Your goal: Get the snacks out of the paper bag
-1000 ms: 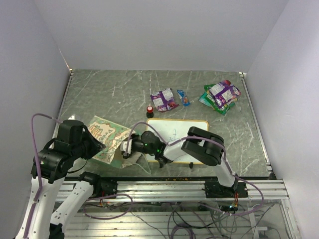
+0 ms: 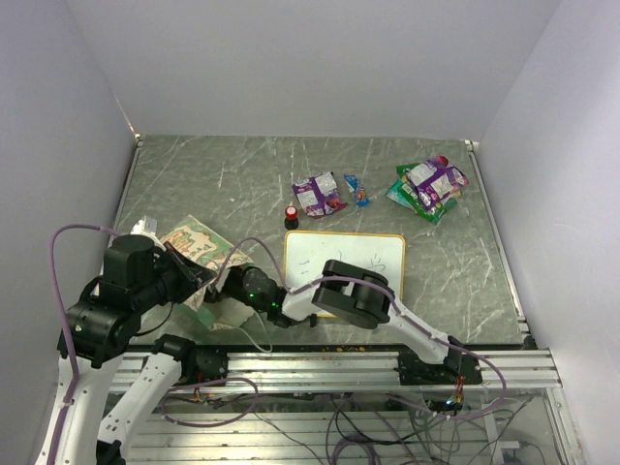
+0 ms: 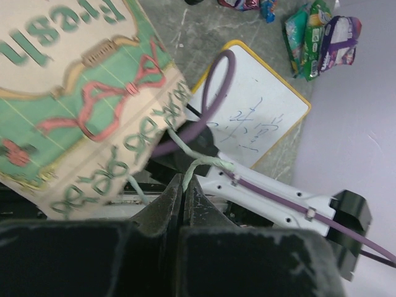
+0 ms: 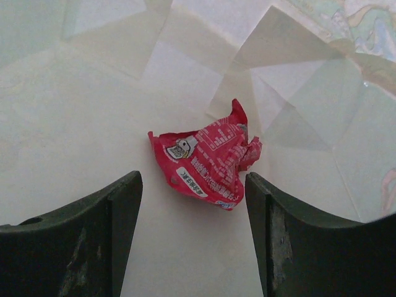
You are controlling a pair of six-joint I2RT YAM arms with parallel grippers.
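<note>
The paper bag (image 2: 199,240) lies tilted on its side at the table's left, its printed face up and its mouth toward the right arm. My left gripper is shut on the bag's pale twisted handle (image 3: 204,162). Inside the bag reaches my right gripper, fingers apart and nothing between them. A small red snack packet (image 4: 207,161) lies on the pale paper just beyond the right fingertips, roughly centred between them. In the top view the bag and wrist hide the right fingertips.
On the table lie a purple snack bag (image 2: 318,195), a small blue packet (image 2: 356,190), a dark bottle with a red cap (image 2: 291,217) and a pile of green and purple bags (image 2: 430,188). A whiteboard (image 2: 320,250) lies under the right arm.
The right arm has moved left, deeper into the bag. The bag has shifted slightly left and up, and the left gripper has moved a little to the right.
</note>
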